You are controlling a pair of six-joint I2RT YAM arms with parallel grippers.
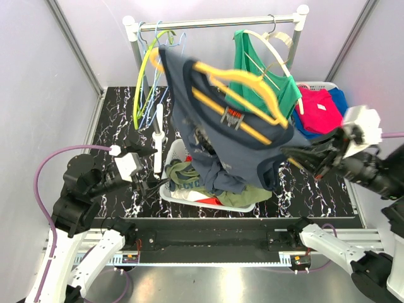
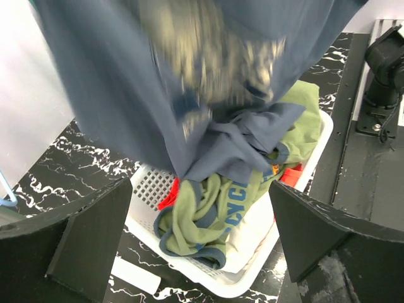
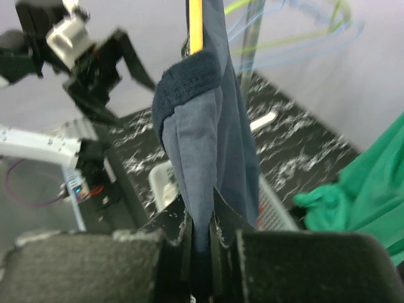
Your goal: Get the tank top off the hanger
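A dark grey-blue tank top (image 1: pixel 222 150) hangs slantwise in mid-air on a yellow hanger (image 1: pixel 243 79), blurred by motion. Its shoulder strap (image 3: pixel 197 158) is pinched between the fingers of my right gripper, seen at the right side of the top view. The hem drapes down over the clothes in the basket. My left gripper (image 1: pixel 151 169) stands open and empty at the left, apart from the garment. In the left wrist view the tank top (image 2: pixel 183 82) hangs in front of and above the open fingers (image 2: pixel 76 240).
A white basket (image 1: pixel 165 192) with olive and red clothes stands below. Several empty hangers (image 1: pixel 144 82) and a green tank top (image 1: pixel 249 69) hang from the rail (image 1: pixel 214 23). Red and blue clothes (image 1: pixel 319 108) fill a basket at back right.
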